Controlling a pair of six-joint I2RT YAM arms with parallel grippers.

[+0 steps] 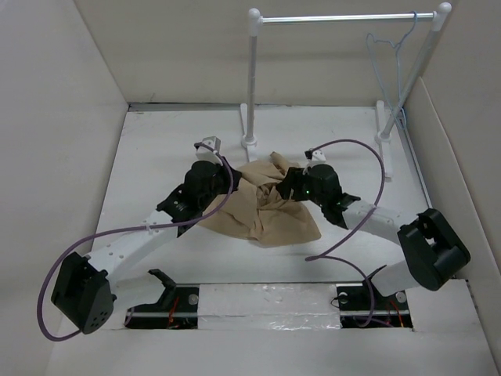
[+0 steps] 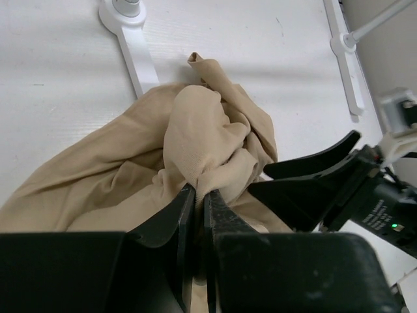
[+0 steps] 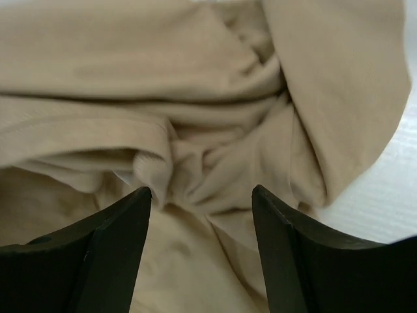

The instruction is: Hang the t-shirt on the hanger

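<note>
A tan t shirt (image 1: 266, 219) lies crumpled in the middle of the white surface. My left gripper is shut on a gathered fold of it, seen rising between its fingers in the left wrist view. My right gripper is open just right of that, close over the shirt, with loose folds (image 3: 150, 143) below and between its fingers. The blue hanger (image 1: 395, 59) hangs on the rail's right end, at the back.
A white rack with a rail (image 1: 337, 19) spans the back, its feet (image 1: 385, 157) beside the shirt. Walls bound both sides. The surface is clear at the back left and front.
</note>
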